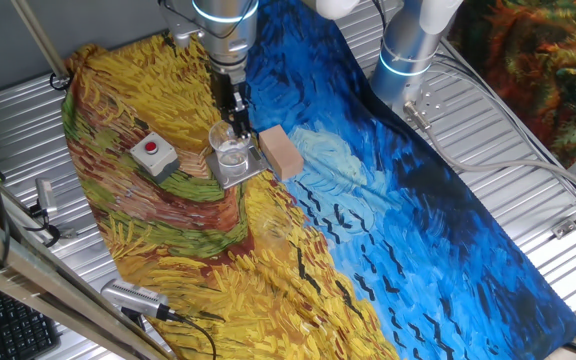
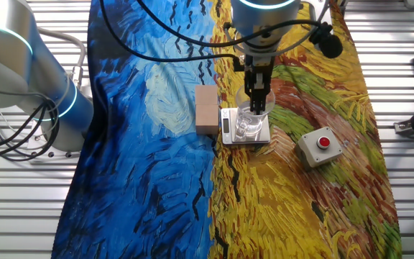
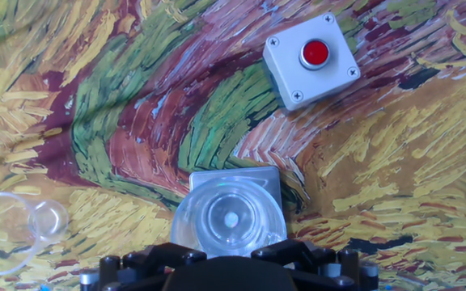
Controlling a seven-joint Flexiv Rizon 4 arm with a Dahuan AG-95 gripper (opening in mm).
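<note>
A clear cup [image 1: 232,157] stands on a small silver scale [image 1: 222,180]. The wrist view shows the cup [image 3: 230,217] from above, just ahead of my gripper, with the scale [image 3: 257,175] under it. Seen from the side, the black gripper [image 2: 257,108] points down at the cup [image 2: 247,126] and overlaps its upper part. Whether the fingers touch the cup wall is unclear, and their tips are hard to make out. A second clear glass vessel [image 3: 48,218] appears at the left of the wrist view.
A tan block [image 2: 207,110] sits close beside the scale, on the blue side of the painted cloth. On the other side is a grey box with a red button [image 3: 315,53]. The cloth in front is mostly clear. The base of my arm [image 1: 405,60] stands at the back.
</note>
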